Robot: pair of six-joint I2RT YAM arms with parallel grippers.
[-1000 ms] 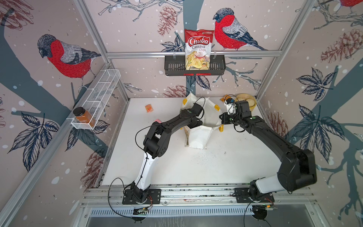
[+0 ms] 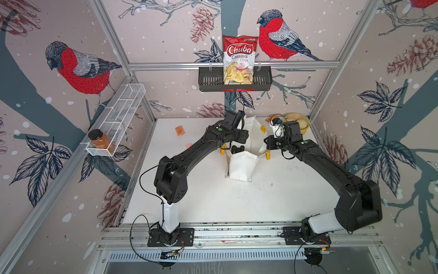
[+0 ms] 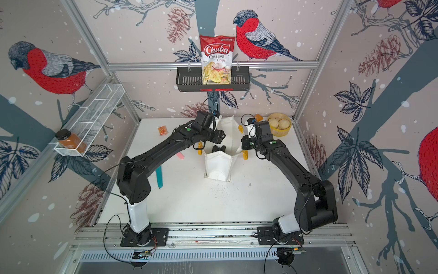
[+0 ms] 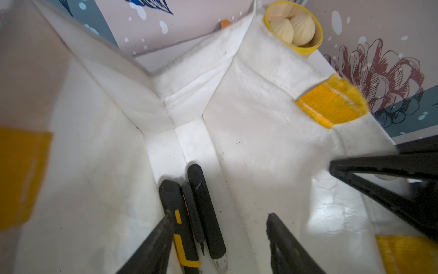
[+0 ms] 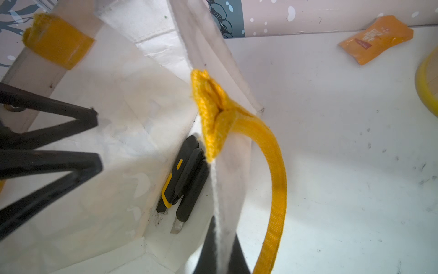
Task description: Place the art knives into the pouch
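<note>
The white pouch (image 2: 243, 166) with yellow straps stands with its mouth spread in mid-table. Three black knives lie side by side on its floor in the left wrist view: a yellow-trimmed knife (image 4: 180, 228), a slim middle knife (image 4: 194, 214) and a plain black knife (image 4: 207, 210). Which one is the art knife I cannot tell. Over the pouch's mouth, my left gripper is open and empty, its fingers apart; they also show at the right wrist view's left edge. My right gripper is shut on the pouch's right edge, beside a yellow strap.
A yellow basket of buns (image 3: 279, 124) and an orange packet (image 5: 377, 38) sit at the back right. To the left lie another small packet (image 3: 162, 130), a pink item (image 3: 180, 155) and a teal strip (image 3: 158, 177). The front table area is clear.
My left gripper has risen out of the pouch, leaving the middle knife on the floor between the others. The pouch's right side has shifted slightly; the right arm looks still.
</note>
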